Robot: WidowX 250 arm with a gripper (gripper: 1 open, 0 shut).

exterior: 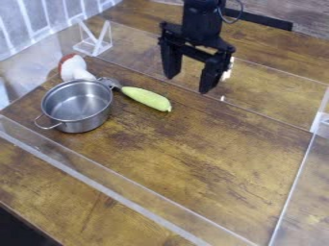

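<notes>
The black gripper (194, 67) hangs over the back middle of the wooden table, its dark fingers apart and pointing down. In front of it and to the left, a pale green-yellow elongated vegetable (146, 98) lies on the table. A metal pot (77, 106) with handles stands at the left, just beside the vegetable.
A red and white object (75, 67) lies behind the pot at the left. A clear plastic stand (95, 38) sits at the back left. A small pale object is partly hidden behind the gripper. The middle and front of the table (206, 173) are clear.
</notes>
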